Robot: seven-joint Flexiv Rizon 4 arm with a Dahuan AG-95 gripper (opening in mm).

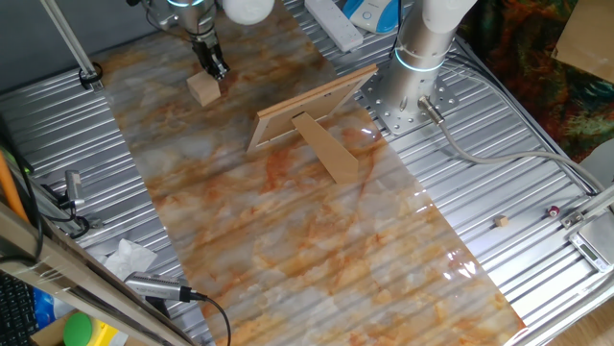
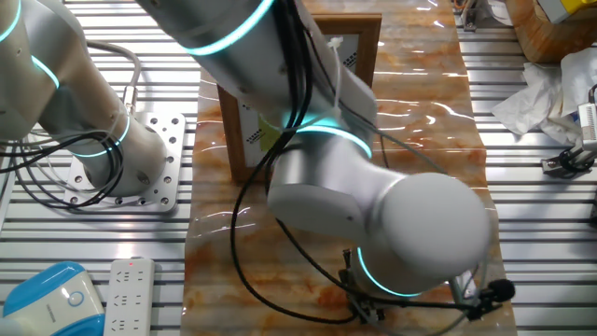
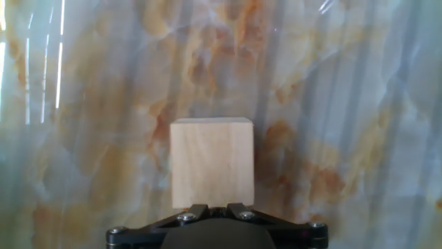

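Note:
A plain light wooden cube (image 3: 212, 164) lies on the marbled sheet, straight in front of my fingertips in the wrist view. My gripper is drawn together to a gap far narrower than the cube, and nothing shows between its fingers. The cube's near edge meets or nearly meets the tips; actual contact cannot be told. From exterior view 1, the same cube (image 1: 203, 88) rests just beside my downward-pointing gripper (image 1: 221, 71). In exterior view 2 the arm hides the cube and most of the gripper.
A wooden picture frame (image 1: 312, 101) stands propped on its back leg (image 1: 326, 149) between the cube and the robot base (image 1: 413, 91). A power strip (image 1: 334, 24) lies behind it. The front of the marbled sheet (image 1: 317, 259) is clear.

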